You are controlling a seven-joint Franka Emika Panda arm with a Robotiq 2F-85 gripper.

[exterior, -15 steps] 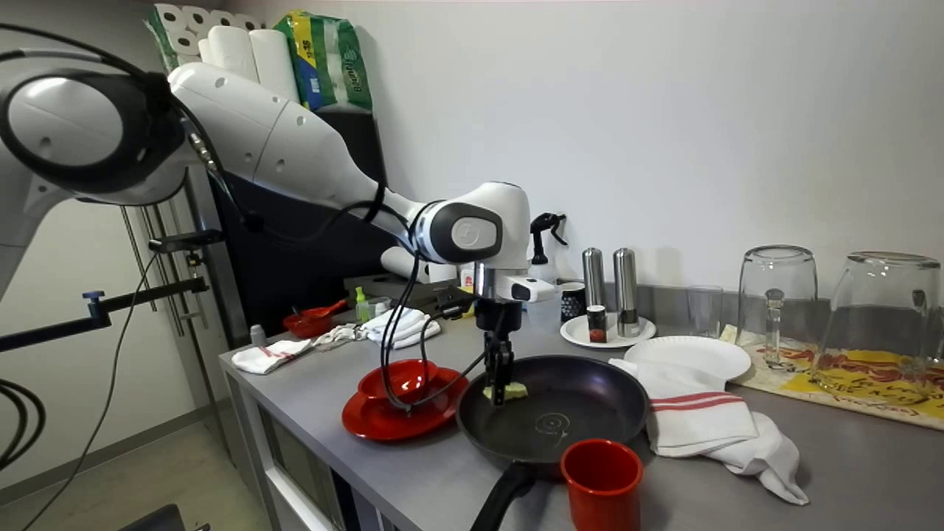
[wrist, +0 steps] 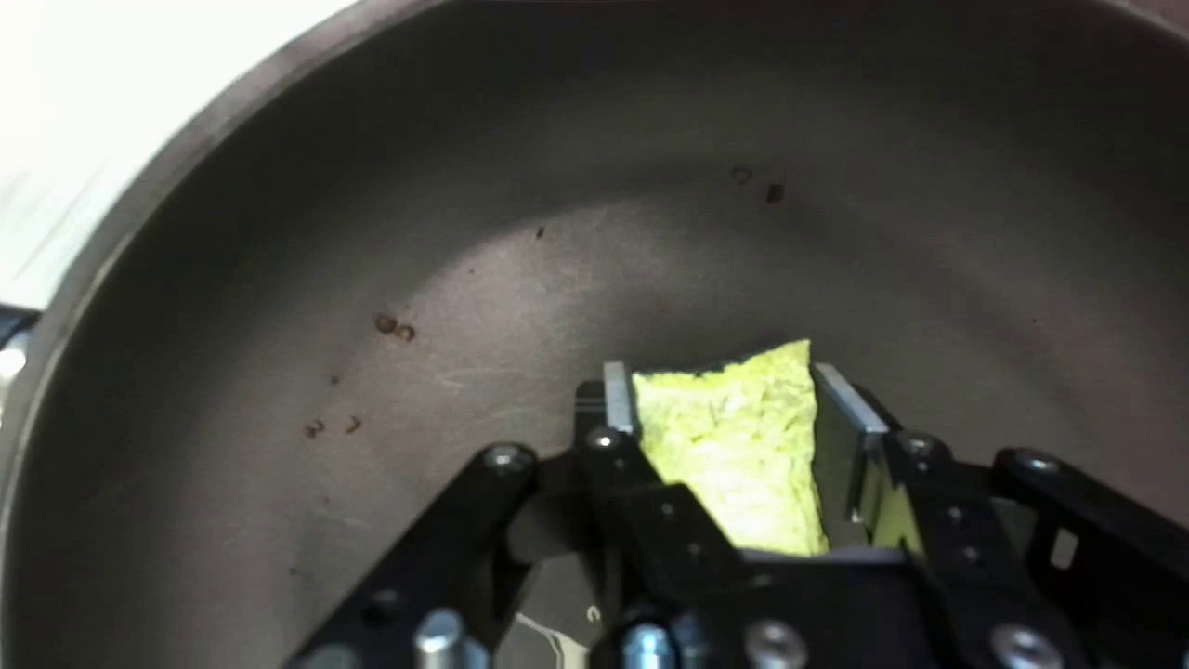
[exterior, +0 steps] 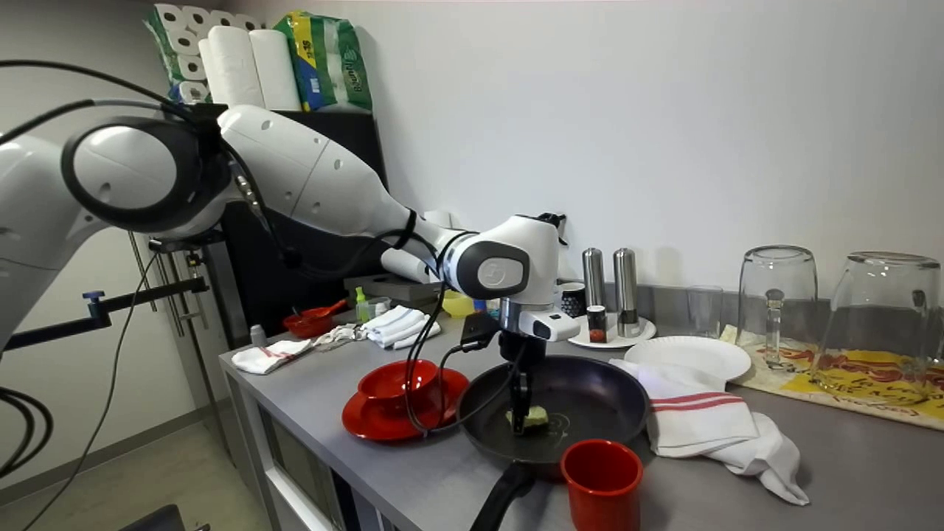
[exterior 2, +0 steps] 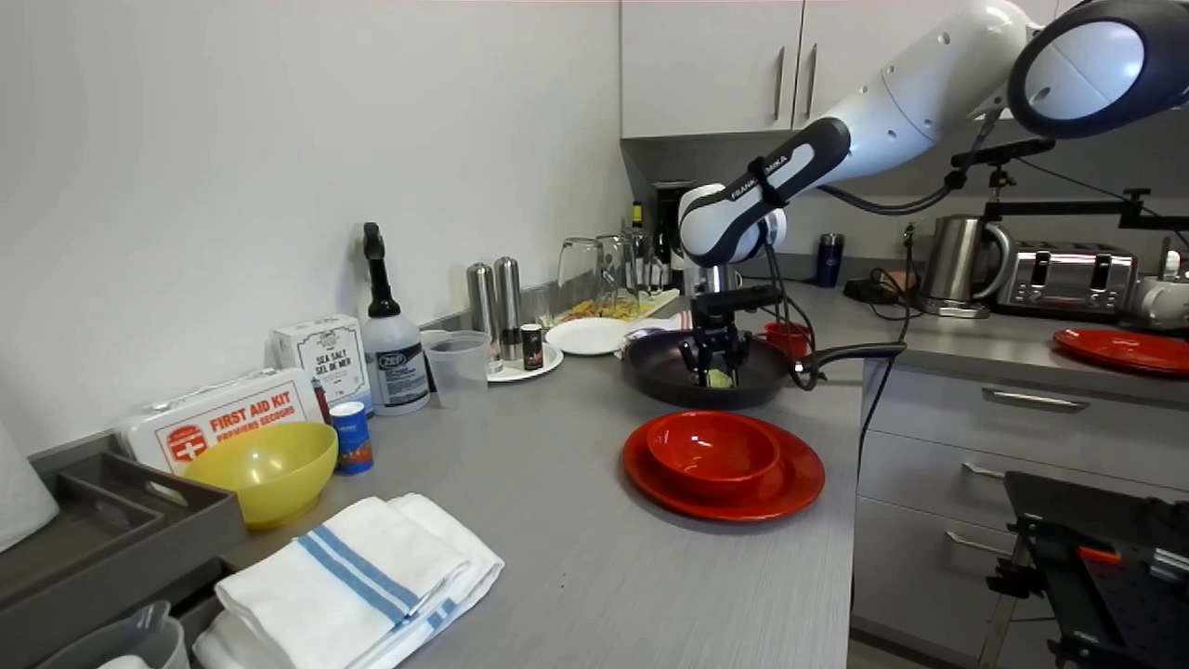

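A small yellow-green sponge [wrist: 730,446] sits between the fingers of my gripper, which is shut on it. In the wrist view its left side meets one finger, and its right side meets the other. Around it spreads the dark frying pan [exterior: 594,403], with my gripper [exterior: 522,416] reaching down inside its rim. The sponge [exterior: 535,417] is low over the pan floor; whether it touches is hard to tell. From the other side, the sponge [exterior 2: 719,379] shows just below the black fingers. Several brown crumbs [wrist: 392,325] lie on the pan floor.
Close to the pan stand a red mug [exterior: 602,487] and a red bowl [exterior 2: 713,452] on a red plate [exterior 2: 797,491]. A white towel [exterior: 708,416] lies against its right side. Bare counter [exterior 2: 580,535] stretches left of the plate in exterior view 2.
My gripper and the sponge have moved lower and to the right in exterior view 1, from near the pan's left rim toward its middle. The pan and dishes stay put.
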